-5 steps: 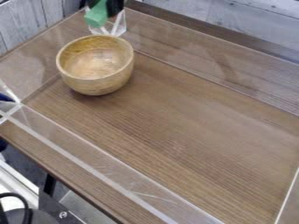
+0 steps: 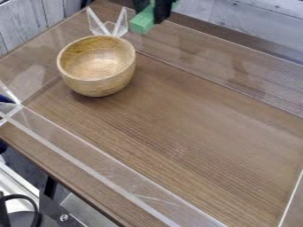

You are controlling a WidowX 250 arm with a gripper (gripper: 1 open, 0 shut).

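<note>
The dark gripper (image 2: pixel 158 9) is at the top centre of the camera view, mostly cut off by the frame edge, shut on a green object (image 2: pixel 142 21) held above the table, right of a white angular object (image 2: pixel 108 25). Below and left of it a wooden bowl (image 2: pixel 97 76) stands on the brown table (image 2: pixel 190 142); its inside looks empty.
Pale panels (image 2: pixel 254 22) border the back of the table. The middle and right of the table are clear. Dark cables (image 2: pixel 30 208) lie beyond the lower left edge.
The gripper has moved right with the green object, from above the white object to right of it. The bowl has stayed in place.
</note>
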